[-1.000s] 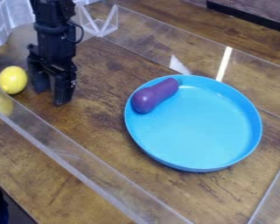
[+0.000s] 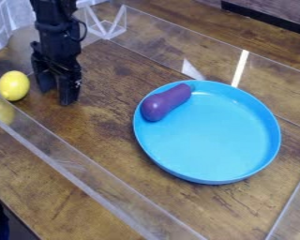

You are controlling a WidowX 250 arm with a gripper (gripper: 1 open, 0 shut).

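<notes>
The black gripper (image 2: 55,82) hangs low over the wooden table at the upper left, its fingers open and close to the right of a yellow oval object (image 2: 14,85). Nothing clearly shows between the fingers, though the dark parts are hard to separate. A blue plate (image 2: 216,141) fills the right side, with a purple eggplant (image 2: 167,102) lying on its upper left part.
Clear panels border the wooden tabletop (image 2: 115,131) along the left, top and right. Bare wood lies between the gripper and the plate and below it.
The gripper has shifted only slightly at the upper left. The yellow object, eggplant and plate look unchanged.
</notes>
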